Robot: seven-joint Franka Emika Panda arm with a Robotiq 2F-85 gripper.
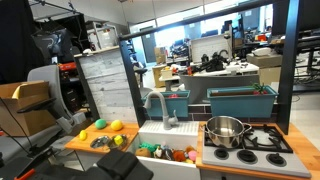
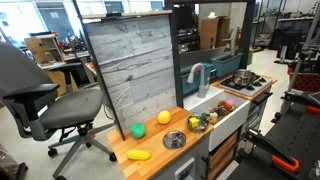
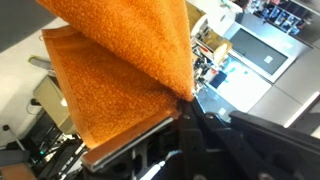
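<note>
An orange cloth (image 3: pixel 120 62) fills much of the upper left of the wrist view. My black gripper is shut on it, with the cloth hanging from the fingertips. The exact pinch is partly hidden by the folds. Neither exterior view shows the gripper or the cloth.
A dark bar (image 1: pixel 190 22) runs above the counter. Below it stand a faucet (image 1: pixel 163 108), a sink with colourful items, a metal pot (image 1: pixel 225 130) and a pale stove with black grates (image 1: pixel 262 145). Toy fruit, including a green ball (image 2: pixel 137 130), and a metal bowl (image 2: pixel 177 140) lie on the wooden counter.
</note>
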